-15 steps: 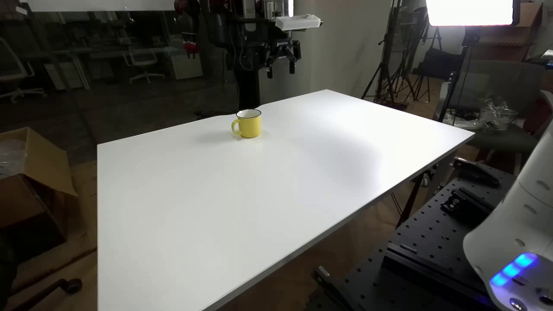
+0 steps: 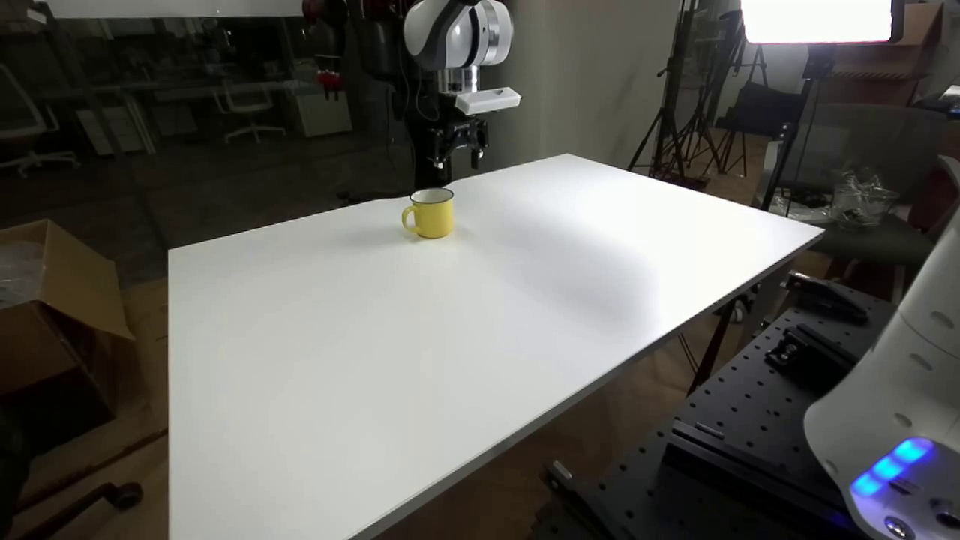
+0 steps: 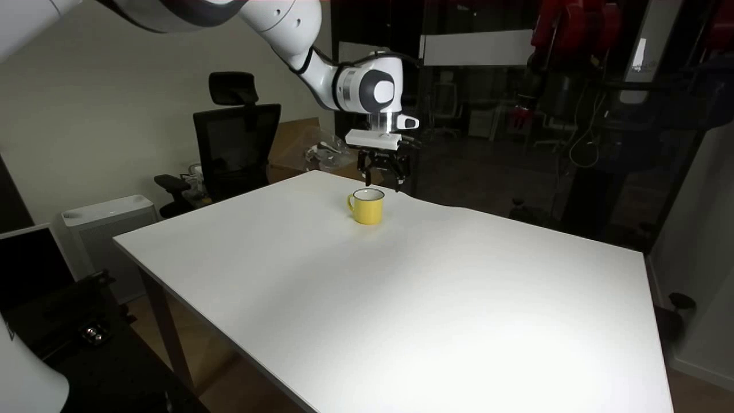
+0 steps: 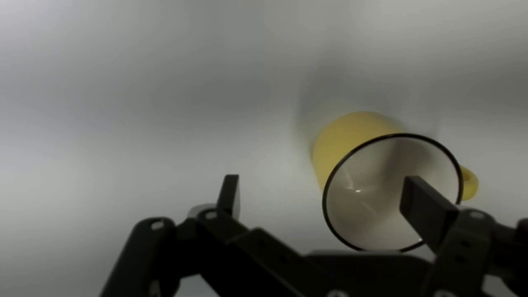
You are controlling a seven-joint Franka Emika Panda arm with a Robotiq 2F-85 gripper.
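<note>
A yellow mug (image 2: 433, 217) with a white inside and dark rim stands upright near the table's far edge. In exterior view 2 the mug (image 3: 369, 209) has its handle toward the left. Above it hangs my gripper (image 2: 458, 163), its fingers spread and nothing held. From the wrist, the gripper shows its fingers wide apart; one finger (image 4: 426, 210) overlaps the mug's opening in the picture, while the other finger (image 4: 230, 195) is over bare table to the left. The mug (image 4: 359, 133) is in the right half there, part of its rim hidden by the gripper.
The white table (image 2: 378, 360) is otherwise bare, with wide free room on the near side of the mug. A cardboard box (image 2: 63, 306) sits off the table's left side, and a black perforated bench (image 2: 648, 468) holds the arm's base.
In exterior view 1 my gripper has come down and moved left, closer to the mug. The mug stands in the same place.
</note>
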